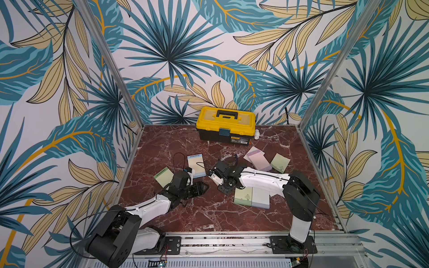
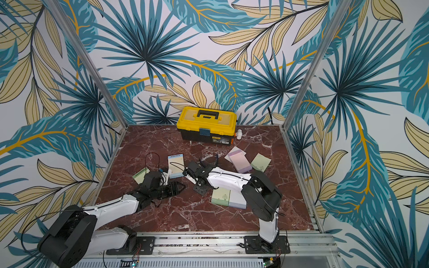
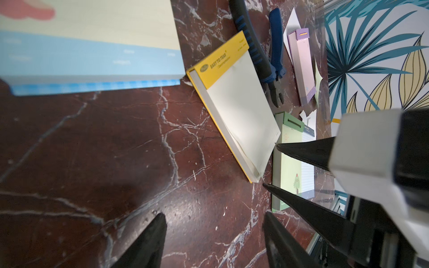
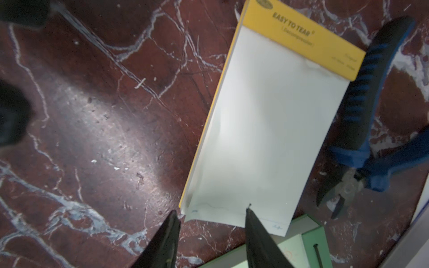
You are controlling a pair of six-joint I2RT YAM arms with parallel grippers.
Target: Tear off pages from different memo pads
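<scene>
A white memo pad with a yellow "Easy to tear" band (image 4: 268, 134) lies at table centre, its lower corner slightly lifted. My right gripper is open above that lower end, empty. My left gripper is open just left of it, empty, over bare marble. A cream-and-blue pad (image 3: 89, 49) lies behind the left gripper. A green pad (image 3: 290, 169) and a white pad (image 1: 261, 198) lie to the right, pink pads (image 1: 259, 160) and another green pad (image 1: 280, 161) at back right, and a further green pad (image 1: 161, 176) at left.
Blue-handled pliers (image 4: 357, 102) lie beside the yellow-band pad. A yellow-and-black toolbox (image 1: 226, 120) stands at the back, a small white item (image 1: 256, 134) beside it. Bare marble shows at the front left and front centre. Both arms are close together over the middle.
</scene>
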